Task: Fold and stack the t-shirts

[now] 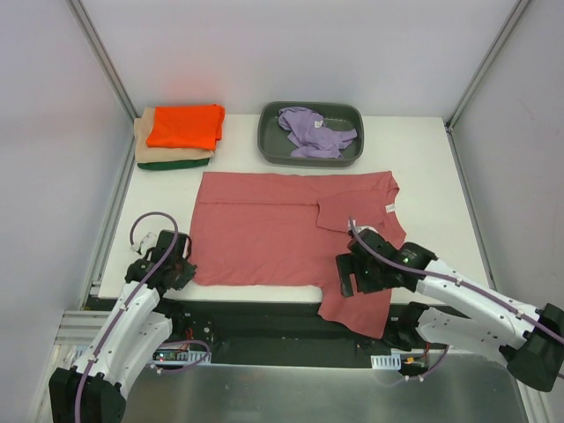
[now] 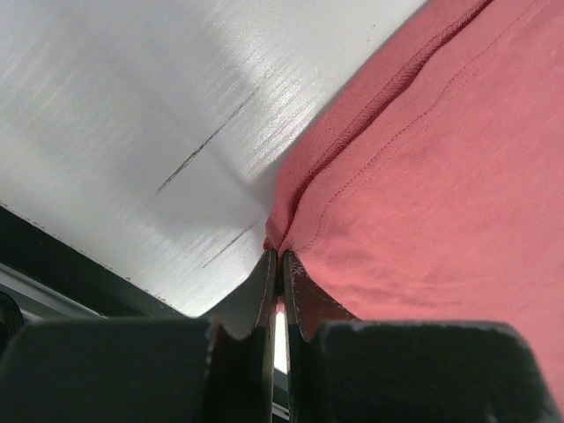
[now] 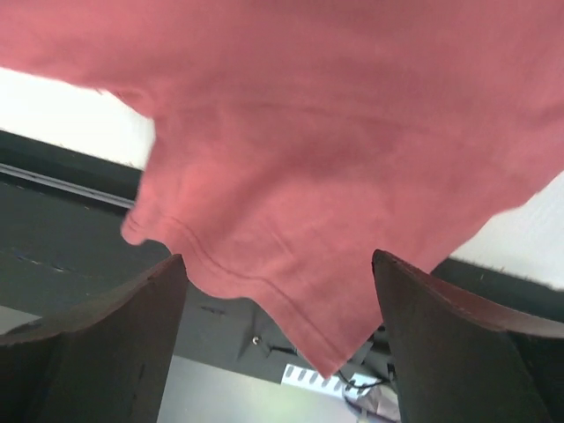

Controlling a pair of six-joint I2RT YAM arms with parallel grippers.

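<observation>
A red t-shirt [image 1: 256,233] lies spread on the white table, its upper part folded over and one sleeve hanging past the front edge. At the shirt's front left corner my left gripper is shut, with the edge of the red cloth [image 2: 295,189] pinched at its fingertips. My right gripper [image 1: 346,275] hovers over the right part of the shirt, its fingers apart. The hanging sleeve [image 3: 264,238] shows below and between those fingers in the right wrist view, not touched by them.
At the back left is a stack of folded shirts, orange [image 1: 185,126] on top of tan [image 1: 144,141] and green [image 1: 174,165]. A grey bin [image 1: 267,141] holding a crumpled purple shirt [image 1: 313,134] stands at the back middle. Bare table [image 1: 432,167] lies at the right.
</observation>
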